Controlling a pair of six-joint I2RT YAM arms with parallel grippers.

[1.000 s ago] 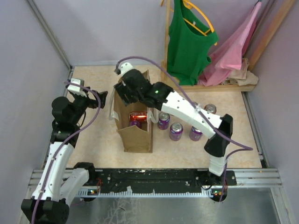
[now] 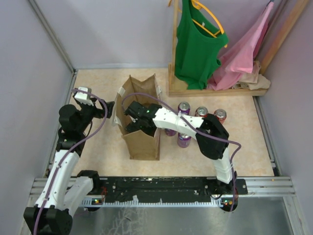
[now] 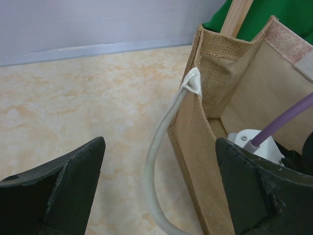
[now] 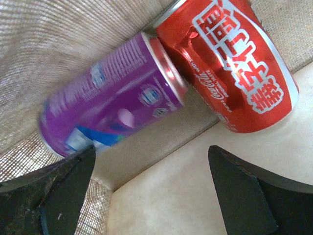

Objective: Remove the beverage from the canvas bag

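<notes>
The canvas bag (image 2: 144,147) stands with its mouth open in the middle of the table. My right gripper (image 2: 128,126) reaches down inside it, fingers open. In the right wrist view a purple can (image 4: 112,93) and a red can (image 4: 230,63) lie on their sides in the bag, end against side. The purple can is just beyond the left finger (image 4: 73,191); nothing is held. Left of the bag, my left gripper (image 2: 111,108) stands open and empty, with a bag handle (image 3: 155,161) showing between its fingers but further off. From above, the arm hides both cans.
Several purple and red cans stand upright right of the bag, such as a purple can (image 2: 184,140) and a red-topped can (image 2: 220,115). Behind them is a wooden rack (image 2: 195,92) with a green top (image 2: 198,49) and pink garment (image 2: 239,61). The table's left side is clear.
My right gripper has come down from above the bag's far part into its interior, toward the near side, covering the cans there. The left arm has shifted only slightly.
</notes>
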